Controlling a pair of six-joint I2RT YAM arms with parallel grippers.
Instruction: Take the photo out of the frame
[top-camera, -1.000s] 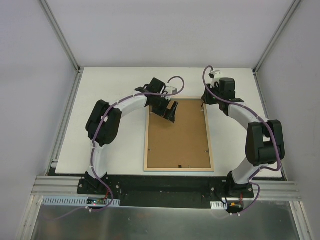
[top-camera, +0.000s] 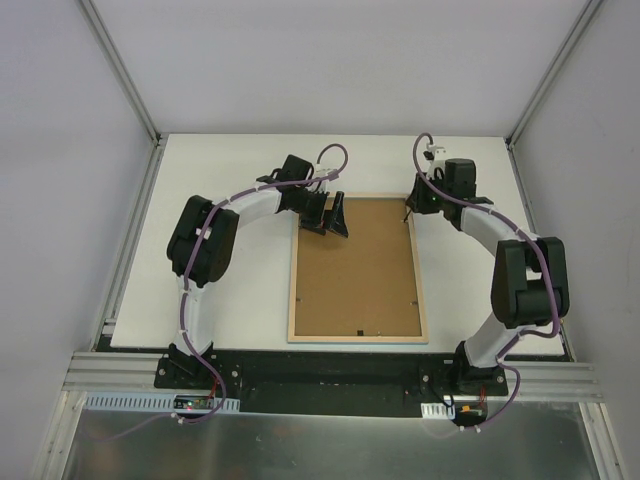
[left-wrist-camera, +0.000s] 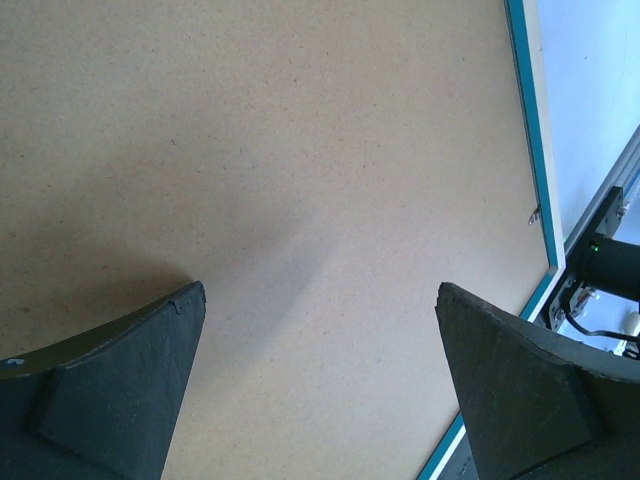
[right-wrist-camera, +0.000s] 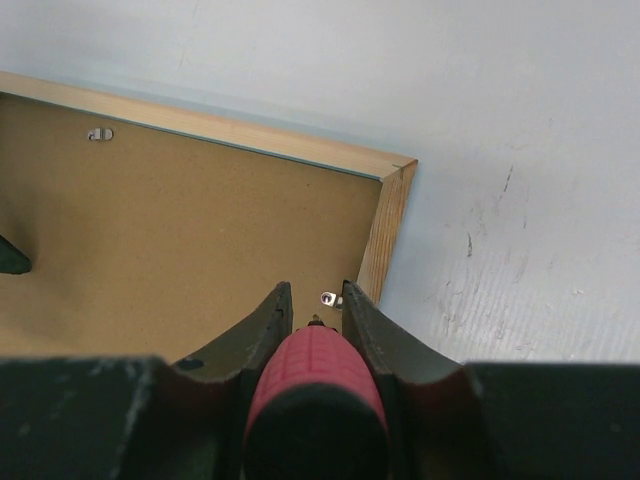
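The photo frame (top-camera: 423, 290) lies back side up, its pale wooden border around a brown backing board (top-camera: 355, 280). My right gripper is shut on a tool with a red and black handle (right-wrist-camera: 315, 370). The tool's thin dark shaft (top-camera: 407, 215) points down near the frame's far right corner, close to a small metal clip (right-wrist-camera: 329, 299). Whether the tip touches the clip is hidden. Over the board's far left part, my left gripper (top-camera: 326, 220) stands open with nothing between its fingers. No photo is visible.
More small metal clips sit along the border, one on the far side (right-wrist-camera: 100, 134) and one on the right side (top-camera: 414, 302). A dark block-like spot (top-camera: 360, 333) marks the near edge. The white table (top-camera: 210, 310) is clear around the frame.
My left gripper has moved left and slightly farther from the near edge, staying open over the board. The right gripper has shifted very slightly right with the tool.
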